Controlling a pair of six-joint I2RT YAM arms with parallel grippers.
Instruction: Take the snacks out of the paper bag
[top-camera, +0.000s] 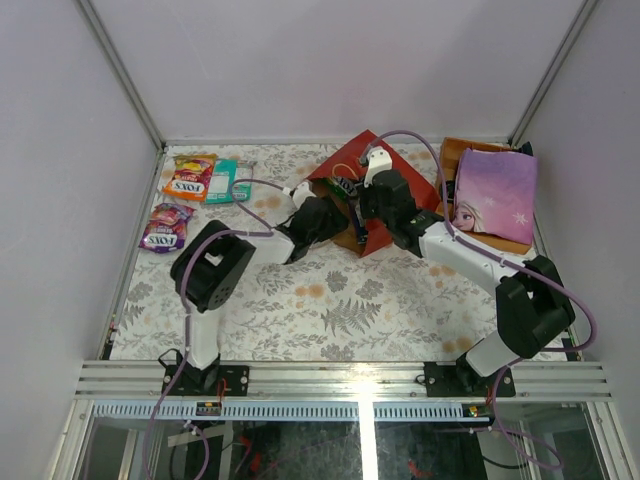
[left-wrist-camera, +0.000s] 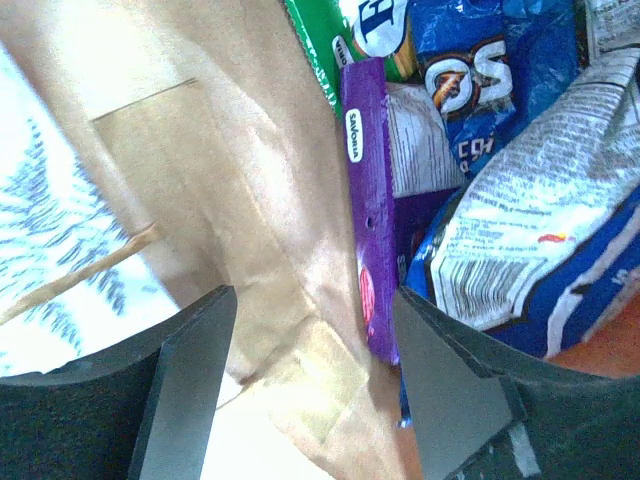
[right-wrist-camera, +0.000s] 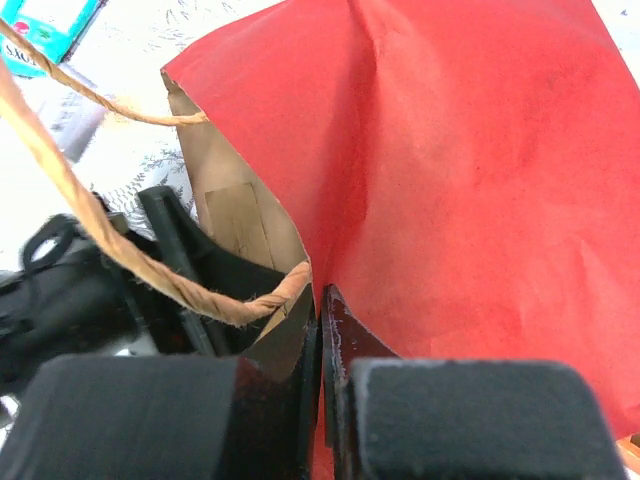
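The red paper bag (top-camera: 345, 165) lies tilted on the table, its brown inside facing my left arm. Pinched at its rim beside the twisted handle, the bag's red paper (right-wrist-camera: 450, 200) is in my right gripper, which is shut. My left gripper stands open at the bag's mouth, with brown lining and the end of a purple packet visible in its gap. Inside are a purple packet (left-wrist-camera: 370, 190) near its right finger, a blue-and-silver packet (left-wrist-camera: 540, 200) and a green packet (left-wrist-camera: 318, 45). An orange bag (top-camera: 190, 177), a teal bag (top-camera: 228, 182) and a purple bag (top-camera: 166, 228) lie at the left.
At the right stands a brown box (top-camera: 450, 160) with a pink-purple pouch (top-camera: 495, 190) on it. The flowered table (top-camera: 340, 310) is bare in front of the bag. Both arms meet closely at the bag's mouth.
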